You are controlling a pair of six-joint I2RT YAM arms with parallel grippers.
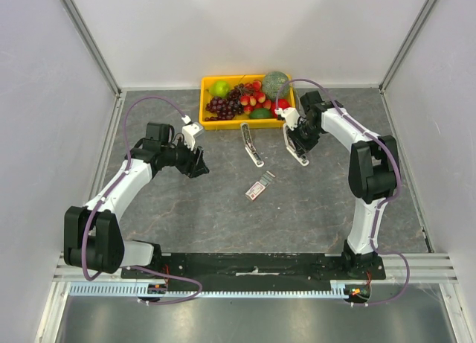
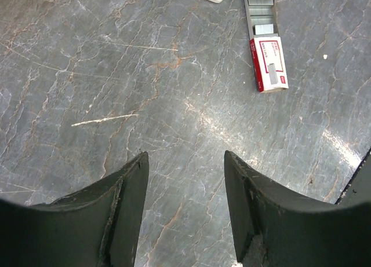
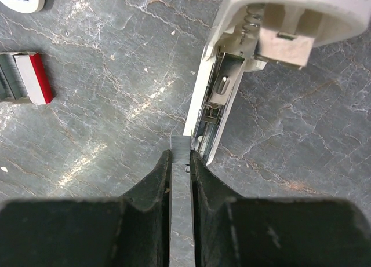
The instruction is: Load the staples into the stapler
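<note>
My right gripper is shut on a small grey block of staples (image 3: 180, 143), held at the near end of an opened white stapler (image 3: 197, 105), just left of its metal channel. The top view shows this gripper (image 1: 297, 142) at the right, partly covering that stapler. The staple box (image 2: 268, 64), red and white with its tray showing, lies open in the middle of the table (image 1: 256, 190). My left gripper stands open at the left (image 1: 195, 168), with bare table between its fingers.
Another stapler (image 1: 251, 146) lies left of the one under my right gripper. A yellow crate (image 1: 204, 116) of fruit stands at the back. The table's front and left middle are clear.
</note>
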